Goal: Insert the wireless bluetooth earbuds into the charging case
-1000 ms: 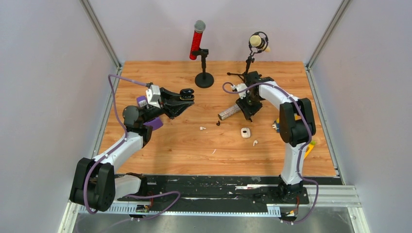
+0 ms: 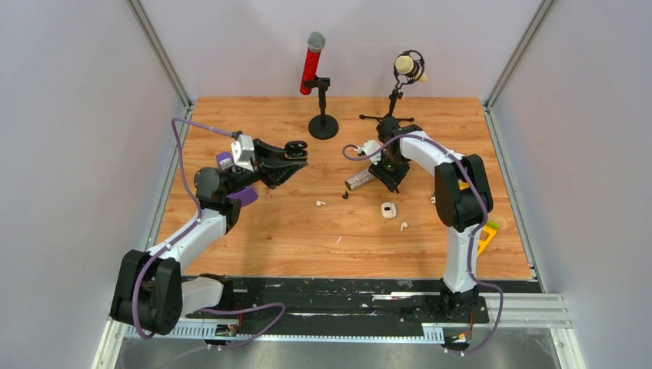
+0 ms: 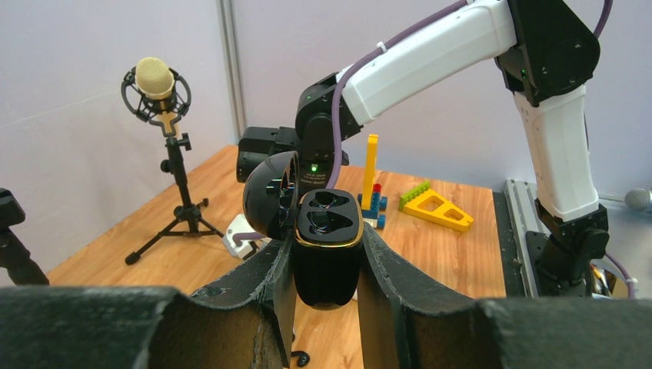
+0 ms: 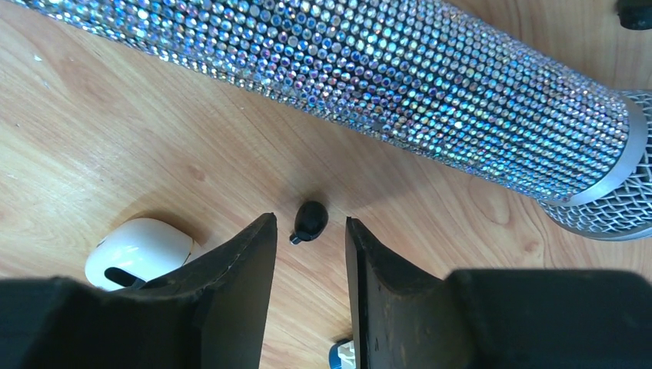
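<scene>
My left gripper (image 2: 302,157) is shut on a glossy black charging case (image 3: 329,246), held in the air with its lid open; two hollows with a gold edge show on top. A black earbud (image 4: 311,221) lies on the table beneath my right gripper. Its fingers stand apart on either side of the earbud in the right wrist view, with nothing gripped. A second black earbud (image 2: 345,195) rests farther left on the wood, just below the sparkly microphone; part of it also shows low in the left wrist view.
The sparkly microphone (image 4: 430,92) lies close above the right fingertips. Nearby is a white case (image 4: 142,252), with white earbuds (image 2: 321,203) loose on the table. Microphone stands (image 2: 324,126) are at the back. The front left of the table is mostly clear.
The right arm has shifted a little to the left over the table, its gripper staying near the sparkly microphone. The left arm and its black case look still.
</scene>
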